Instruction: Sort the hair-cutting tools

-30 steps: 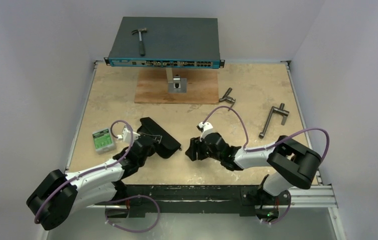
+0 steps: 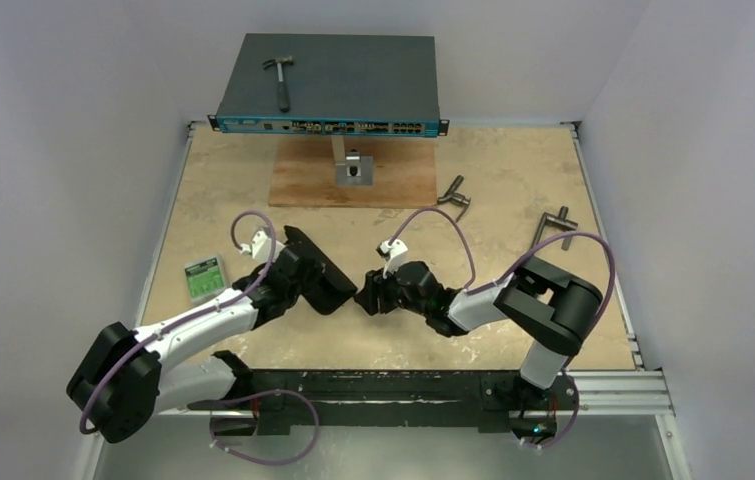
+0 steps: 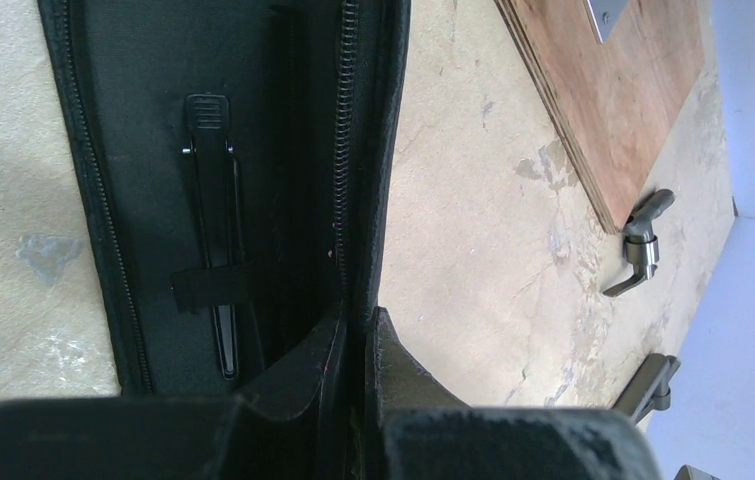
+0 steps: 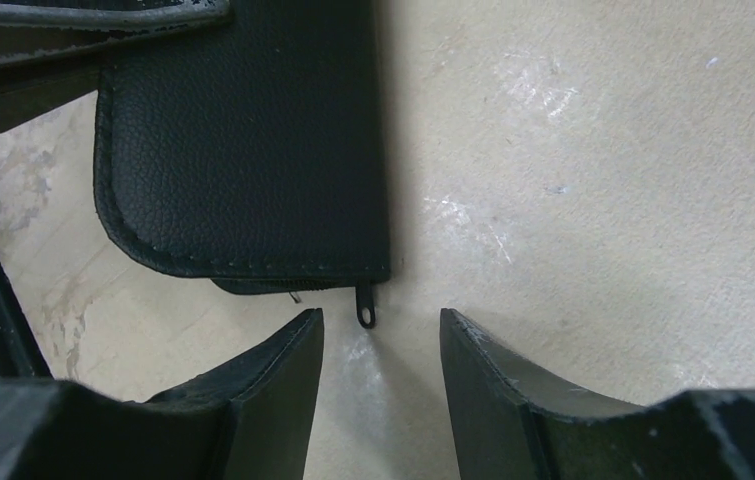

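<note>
A black zippered case point(image 2: 318, 270) lies on the table at centre left. In the left wrist view its interior point(image 3: 133, 90) shows, with a black hair clip point(image 3: 215, 190) under a small strap. My left gripper is shut on the case's zippered edge. The case's rounded end and cover point(image 4: 253, 170) fill the upper left of the right wrist view, its zipper pull point(image 4: 365, 308) sticking out toward my right gripper. That gripper stands part open just short of the pull, its fingers point(image 4: 288, 390) apart with only tabletop between the tips.
A box with a green face point(image 2: 205, 278) sits left of the left arm. Metal fittings lie at the back right point(image 2: 455, 197) and far right point(image 2: 556, 222). A rack unit point(image 2: 343, 85) with a hammer point(image 2: 282, 85) stands at the back. The table's centre is partly covered by the case and my right gripper.
My right gripper has moved left, close to the case's end. The left gripper has shifted slightly right, and the upper end of the case looks raised.
</note>
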